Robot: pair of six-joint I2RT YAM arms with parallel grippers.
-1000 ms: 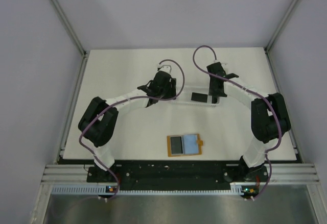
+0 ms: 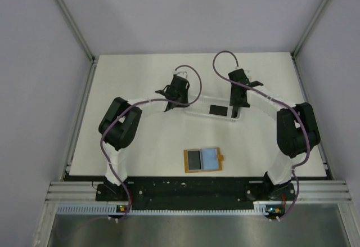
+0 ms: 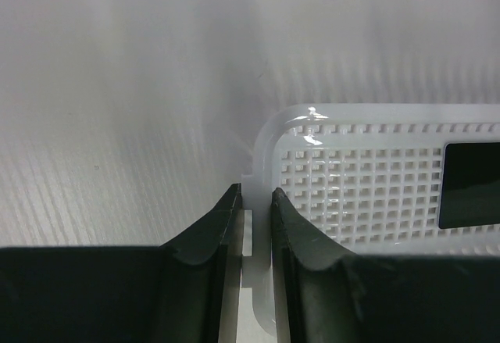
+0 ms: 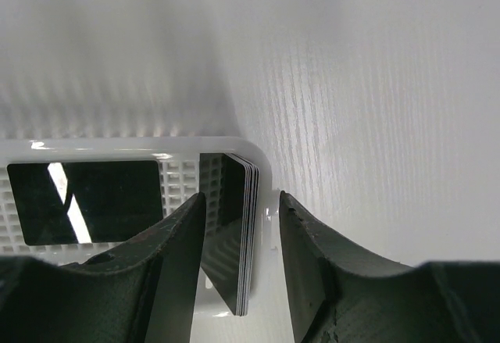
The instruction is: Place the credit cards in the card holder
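Observation:
A white perforated tray (image 2: 205,101) lies between my grippers. My left gripper is shut on the tray's left end rim. Inside lie black cards: a flat one (image 2: 218,109) in the middle and a stack (image 4: 226,234) leaning at the right end. My right gripper stands open over that right end, fingertips either side of the stack's edge. The card holder (image 2: 193,159), with a grey and a light blue face on a tan base, lies at the front middle of the table.
The white table (image 2: 140,157) is clear around the holder and on the left. Both arms flank the tray at the back half.
My left gripper has moved slightly and come to the tray's end; the tray has shifted a little left and toward the front. The right arm looks unchanged.

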